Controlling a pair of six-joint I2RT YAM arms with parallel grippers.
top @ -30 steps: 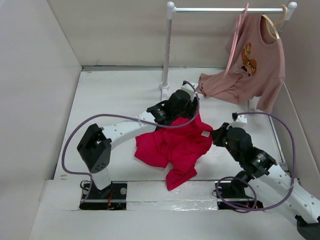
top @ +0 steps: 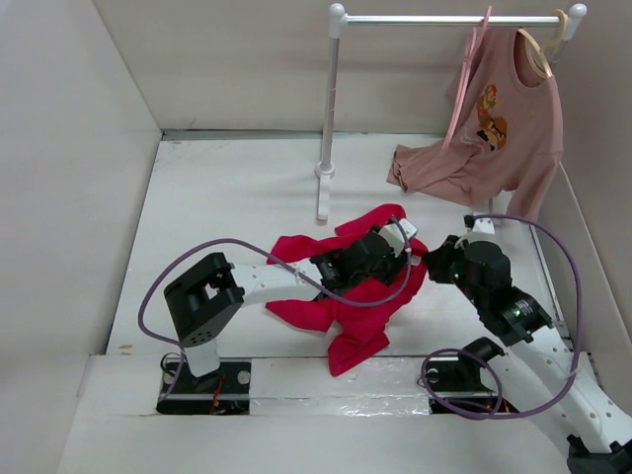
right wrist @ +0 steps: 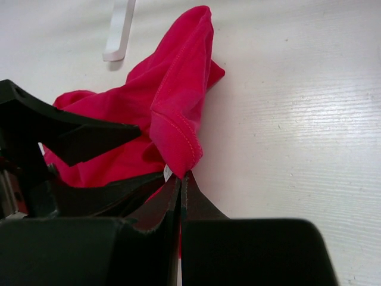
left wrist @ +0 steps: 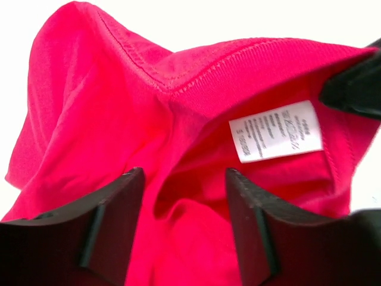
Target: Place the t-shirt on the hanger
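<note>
The red t-shirt point(top: 355, 326) lies crumpled on the white floor between the arms. My left gripper point(top: 400, 247) is over its upper part; in the left wrist view its fingers point(left wrist: 101, 226) stand apart above the fabric, beside an inner white label point(left wrist: 275, 132). My right gripper point(top: 436, 261) is at the shirt's right edge, shut, with a raised red fold at its tips in the right wrist view.
A white rail point(top: 434, 21) stands behind, with a pink shirt point(top: 518, 128) on a wooden hanger and pink hangers point(top: 464, 79) at the right. The floor's left side is clear.
My left gripper has come down and forward from the back over the shirt. My right gripper has shifted slightly right, and the shirt's right edge with it.
</note>
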